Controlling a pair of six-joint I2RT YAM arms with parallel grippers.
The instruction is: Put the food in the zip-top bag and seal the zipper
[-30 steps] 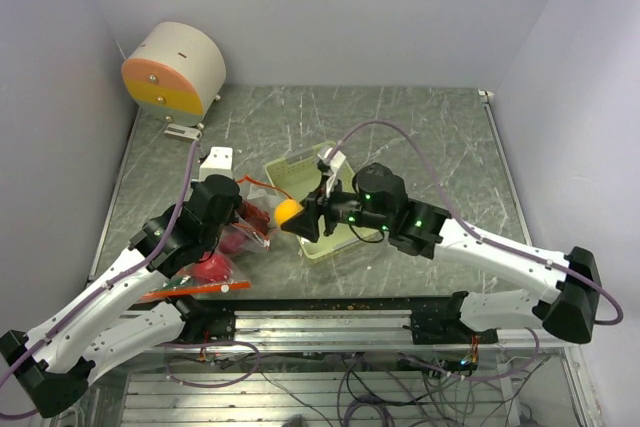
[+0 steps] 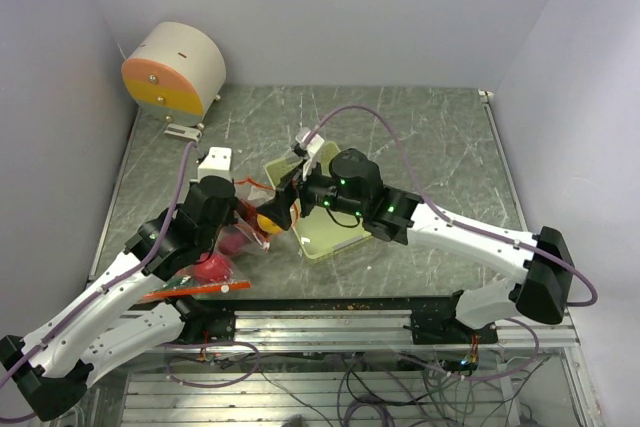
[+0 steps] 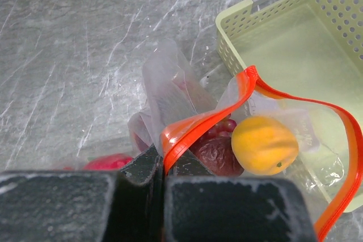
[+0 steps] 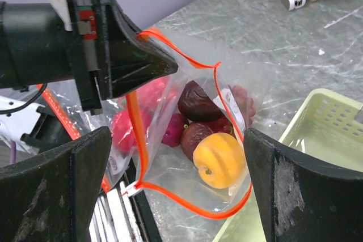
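The zip bag with orange zipper point(image 3: 244, 89) lies beside the green basket, holding a yellow fruit point(image 3: 264, 144) point(image 4: 218, 160), a dark red fruit point(image 3: 218, 154), grapes and red items point(image 4: 130, 131). My left gripper is shut on the bag's edge at the orange zipper. My right gripper is open above the bag's mouth, with nothing held between its fingers; the yellow fruit sits below, inside the bag.
The green basket point(image 3: 229, 35) point(image 4: 306, 103) is right of the bag and looks empty where visible. A cream cylindrical object point(image 2: 170, 62) stands at the back left. The right side of the marble table is clear.
My right gripper carried the yellow fruit leftward to the bag and has let it go there; it has risen slightly since. The left arm holds still.
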